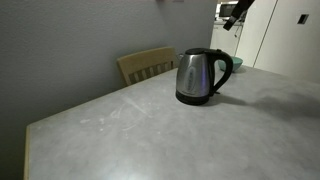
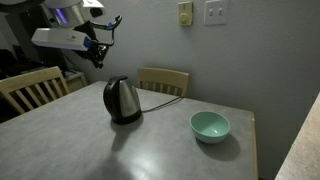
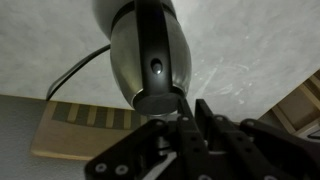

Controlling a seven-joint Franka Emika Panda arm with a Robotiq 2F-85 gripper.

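A steel kettle with a black handle and base [image 1: 196, 78] stands upright on the grey table. In exterior view 2 the kettle [image 2: 124, 101] has its handle turned to the left. My gripper [image 2: 109, 42] is up in the air above and to the left of it, apart from it, its fingers nearly closed and nothing seen between them. Seen from the wrist, the kettle's black handle [image 3: 153, 45] runs down past the fingertips, and the gripper lies near the handle's end in the picture. Nothing touches there.
A mint green bowl [image 2: 210, 126] sits on the table to the kettle's right. A dark cord [image 2: 162, 104] trails behind the kettle. Wooden chairs [image 2: 163, 81] stand at the table's edges. The front of the table [image 1: 130, 140] is bare.
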